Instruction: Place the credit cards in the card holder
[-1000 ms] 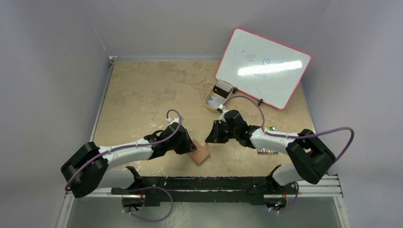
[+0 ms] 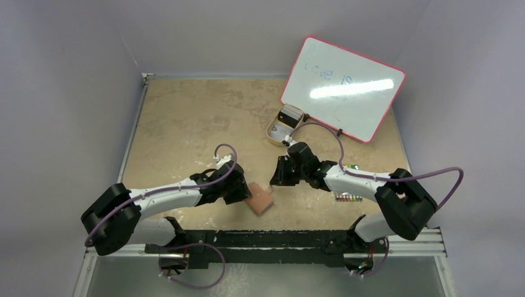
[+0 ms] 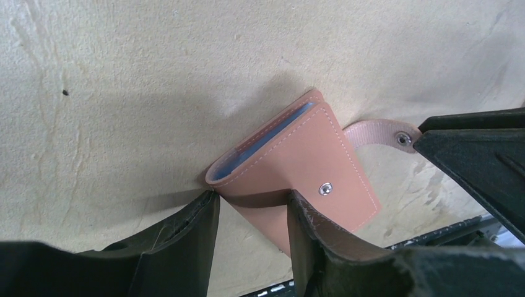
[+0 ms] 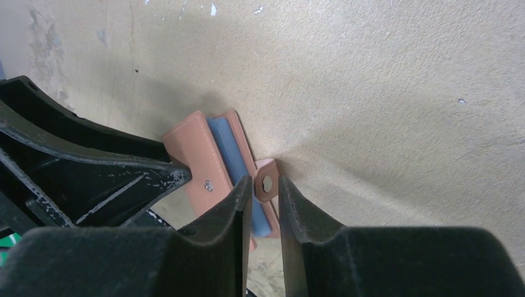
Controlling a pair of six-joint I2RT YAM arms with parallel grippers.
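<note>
A pink card holder (image 2: 260, 201) with stitched edges and a metal snap lies near the table's front edge. Blue inner material shows between its covers in both wrist views; I cannot tell whether cards are inside. My left gripper is part open above its left edge, with no firm hold visible. On the holder's other side, my right gripper is open a narrow gap. The holder's strap (image 4: 267, 180) shows at that gap, near the fingertips. No loose credit card can be made out for certain.
Toward the back, a tan box (image 2: 270, 137) contains a dark stack and pale flat items. A red-framed whiteboard (image 2: 356, 71) leans behind it. Colourful small items (image 2: 348, 197) lie partly under the right arm. The table's left half is clear.
The right gripper has shifted only slightly; its cable moved.
</note>
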